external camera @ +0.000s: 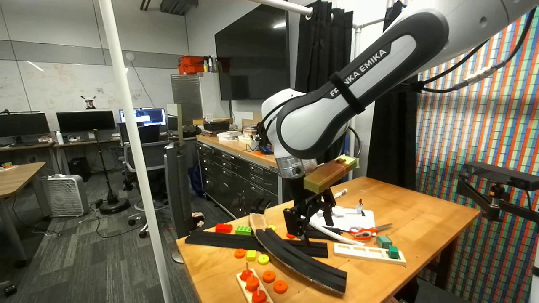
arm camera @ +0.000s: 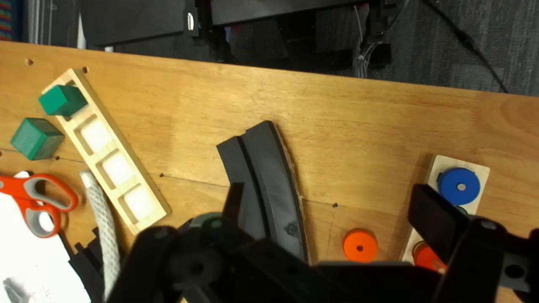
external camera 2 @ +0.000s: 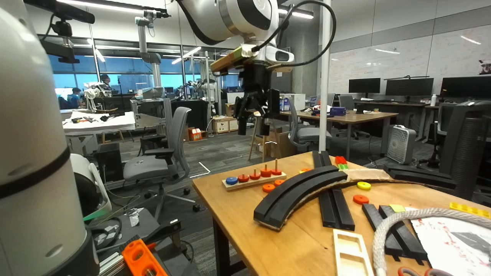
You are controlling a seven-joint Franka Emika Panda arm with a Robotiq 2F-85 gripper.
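Above the table hangs my gripper (external camera: pixel 314 233), open, its fingers wide apart with nothing between them. In the wrist view its black fingers cover the lower part, over a curved black track piece (arm camera: pixel 275 187) and an orange ring (arm camera: pixel 360 245) on the table. A peg board (external camera 2: pixel 255 181) carries several red rings and a blue ring (external camera 2: pixel 231 181); in the wrist view the blue ring lies beside one finger. On the left of that view, a wooden tray (arm camera: pixel 107 143) with square compartments has a green block (arm camera: pixel 63 100) at one end, and another green block (arm camera: pixel 37 139) rests beside it.
Orange scissors (arm camera: pixel 40 197), a rope (arm camera: pixel 103 227) and a white sheet (arm camera: pixel 30 252) lie left in the wrist view. Straight black tracks (external camera 2: pixel 338 202) cross under the curved one. Bare wood (arm camera: pixel 374 131) spans the table's edge side.
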